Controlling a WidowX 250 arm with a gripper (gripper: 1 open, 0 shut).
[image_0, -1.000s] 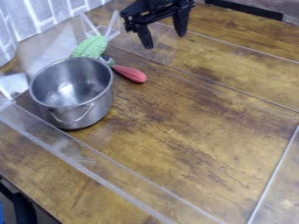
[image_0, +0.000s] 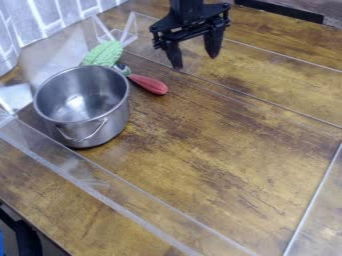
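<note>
The black gripper (image_0: 190, 45) hangs at the top centre of the camera view, above the table, its two fingers apart with nothing seen between them. Below it to the left lie a red elongated object (image_0: 147, 84) and a pale green corn-like toy (image_0: 107, 52). A steel pot (image_0: 80, 105) with a handle stands at the left, in front of them.
The wooden table (image_0: 227, 160) is clear across the middle and right. Transparent strips or panels run along its sides. Part of a transparent panel (image_0: 14, 97) sits at the left edge beside the pot.
The gripper has shifted slightly right and down over the last second, its angle changing a little. The pot and the other objects are unmoved.
</note>
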